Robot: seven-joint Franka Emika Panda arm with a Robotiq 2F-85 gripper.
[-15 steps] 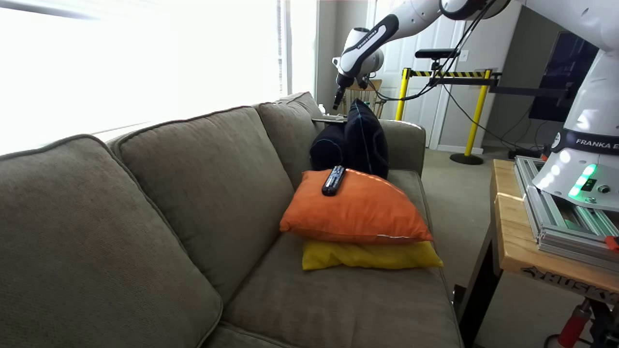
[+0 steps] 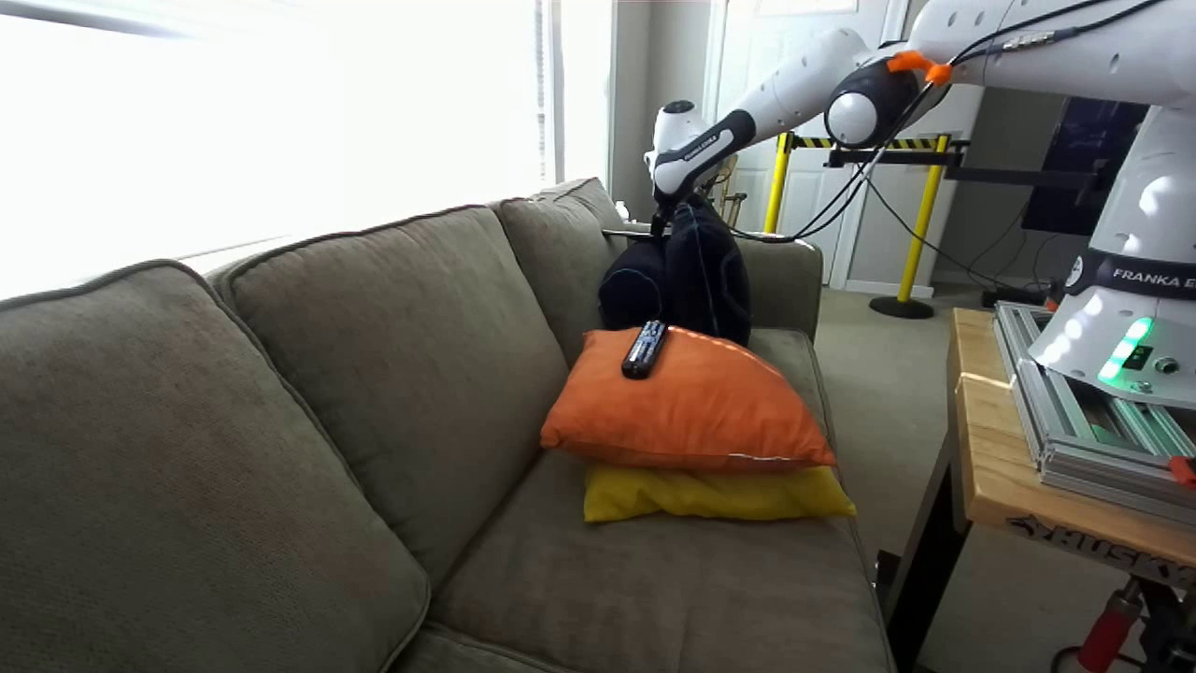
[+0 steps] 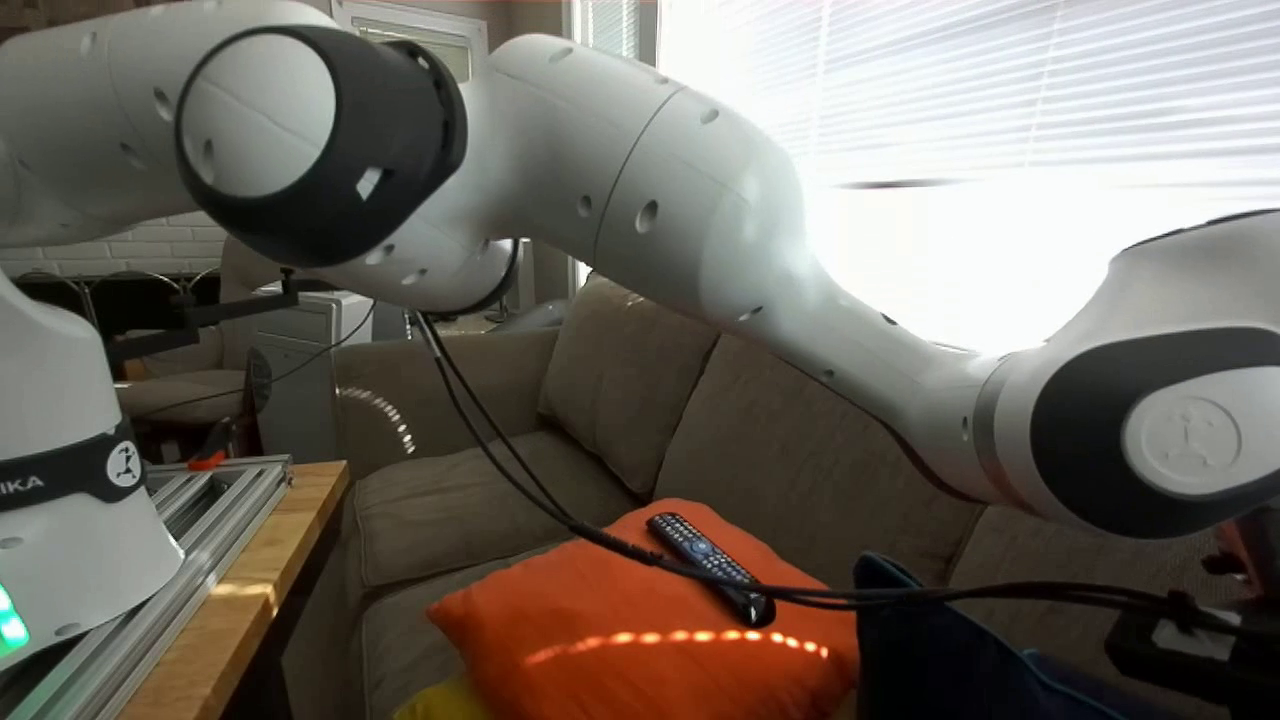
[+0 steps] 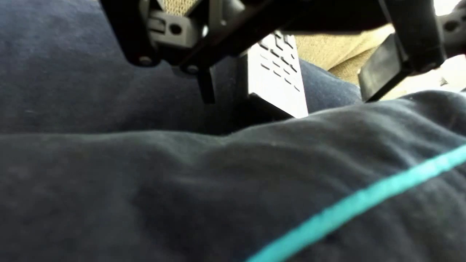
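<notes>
My gripper stands open above the dark navy pillows, one finger (image 4: 206,87) on the left of the wrist view and a dark pad (image 4: 379,72) at the right. A white, flat-faced object with rows of dark dashes (image 4: 279,74), perhaps a remote or keyboard, shows in the space between them; no finger visibly touches it. Its lower end meets the fold of a navy pillow (image 4: 174,187) with turquoise piping. From exterior view 1, the gripper (image 2: 659,224) is down at the tops of the navy pillows (image 2: 706,269), where a thin flat edge (image 2: 628,235) shows.
A black remote (image 2: 645,349) lies on an orange pillow (image 2: 684,409), which rests on a yellow one (image 2: 718,494). The couch back (image 2: 370,336) runs along the window side. Black cables (image 3: 840,594) hang from the arm over the orange pillow. The near couch seat is clear.
The arm has come down, bringing the gripper from above the navy pillows to their tops. Both remote and pillows in exterior view 1 have stayed put.
</notes>
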